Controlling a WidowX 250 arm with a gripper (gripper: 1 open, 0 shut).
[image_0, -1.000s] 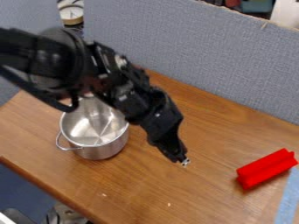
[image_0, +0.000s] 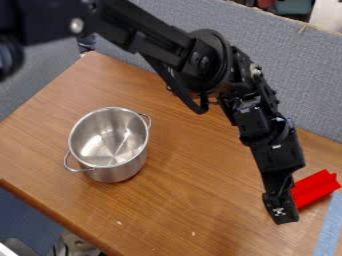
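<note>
My gripper (image_0: 281, 205) hangs low at the right of the table, just left of a red block (image_0: 315, 188), which it partly covers. It is open, as far as the side-on view shows, and I see nothing held in it. A steel pot (image_0: 100, 145) with side handles stands at the left of the table.
The wooden table (image_0: 174, 210) is clear between the pot and my gripper. A padded grey wall (image_0: 294, 80) runs along the back. A light blue strip (image_0: 330, 235) lies at the right edge.
My gripper has moved from the middle of the table rightward and down to beside the red block, uncovering the pot. The pot looks unmoved.
</note>
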